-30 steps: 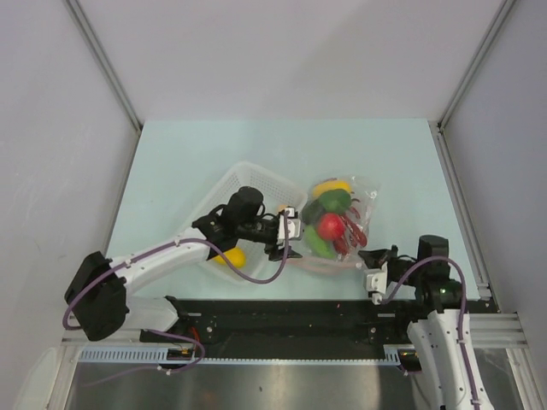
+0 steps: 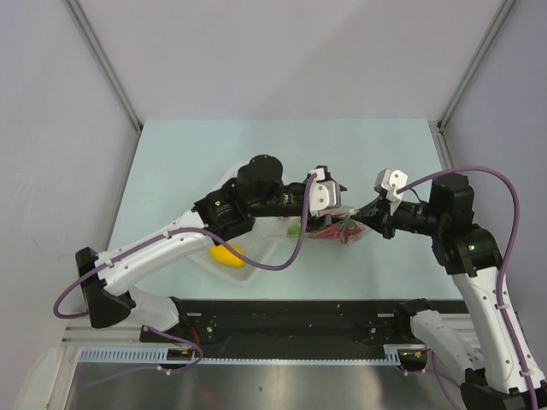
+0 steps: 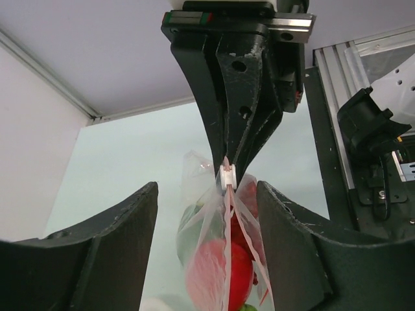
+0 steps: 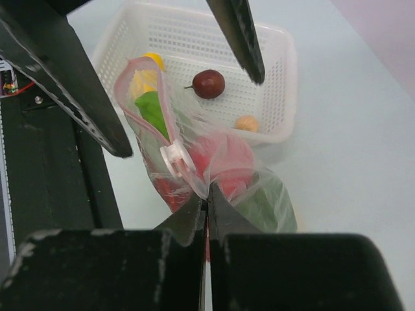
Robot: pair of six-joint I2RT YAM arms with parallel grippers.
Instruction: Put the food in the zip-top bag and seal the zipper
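Note:
The zip top bag (image 3: pixel 214 272) of food hangs from my right gripper, which is shut on its top edge at the white zipper slider (image 3: pixel 228 178); red, green and yellow pieces show through the plastic (image 4: pixel 220 162). My left gripper (image 2: pixel 329 209) is just left of it, its fingers apart on either side of the bag's top in the right wrist view, with nothing seen held between them.
A white basket (image 4: pixel 275 78) with a dark red round item (image 4: pixel 209 84), a small tan one (image 4: pixel 247 122) and a yellow one (image 2: pixel 226 254) lies left of the bag, partly under the left arm. The table is clear at the back (image 2: pixel 359 145).
My right gripper has risen from the front right, lifting the bag's edge so the bag hangs bunched. My left arm has risen and moved right toward it.

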